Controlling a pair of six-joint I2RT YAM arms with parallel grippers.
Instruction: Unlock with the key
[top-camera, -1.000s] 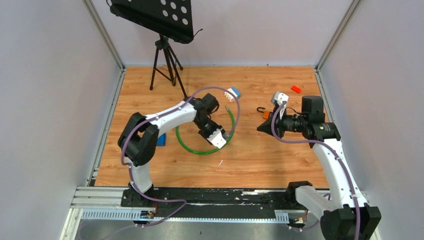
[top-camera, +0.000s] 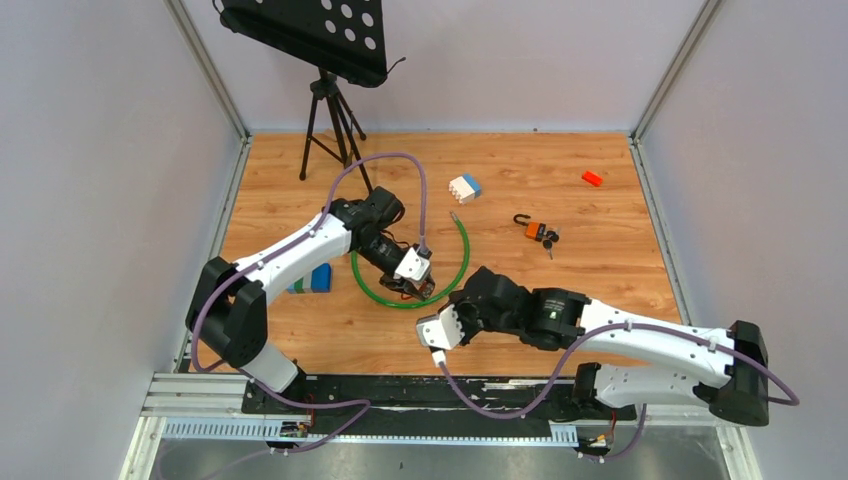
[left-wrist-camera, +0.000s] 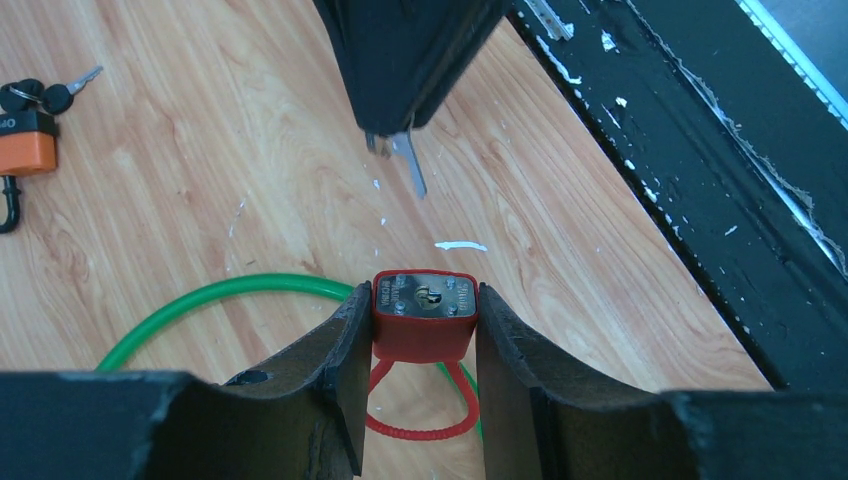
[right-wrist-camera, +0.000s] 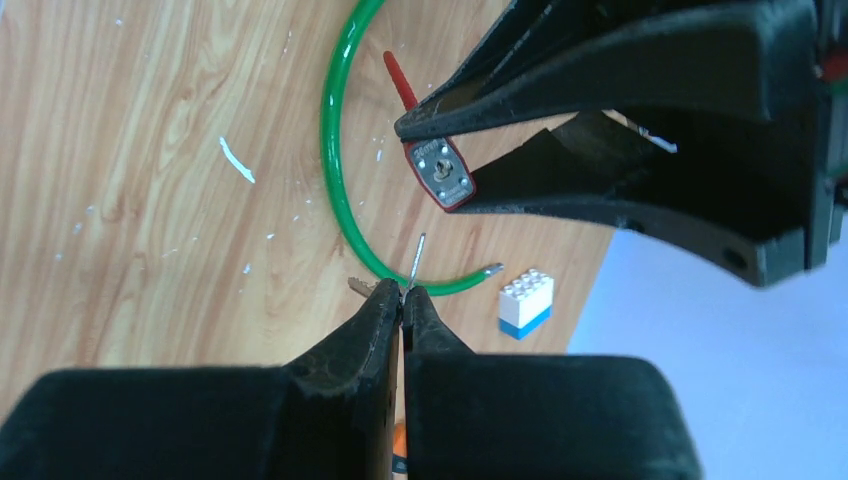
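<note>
My left gripper is shut on the red padlock (left-wrist-camera: 425, 345), with the dark keyhole face toward the left wrist camera and the red shackle pointing away. Thin metal key blade (right-wrist-camera: 416, 262) sticks out from my right gripper, which is shut on it; a brownish piece (right-wrist-camera: 362, 287) shows beside that blade. In the left wrist view, the key (left-wrist-camera: 410, 165) appears beyond the padlock with a gap between them. The right wrist view likewise shows the blade's tip clear of the keyhole. The key's head is hidden by the fingers.
A green hose (top-camera: 463, 262) curves on the wooden floor under both grippers. An orange padlock (top-camera: 535, 231) with keys lies at right. White-blue blocks (top-camera: 464, 189), a red block (top-camera: 592, 178) and a blue block (top-camera: 320, 278) sit apart. A black stand (top-camera: 327, 90) is at the back.
My right arm has swung left and toward the front edge, bringing its gripper close to the left one. The left gripper has shifted slightly left and turned.
</note>
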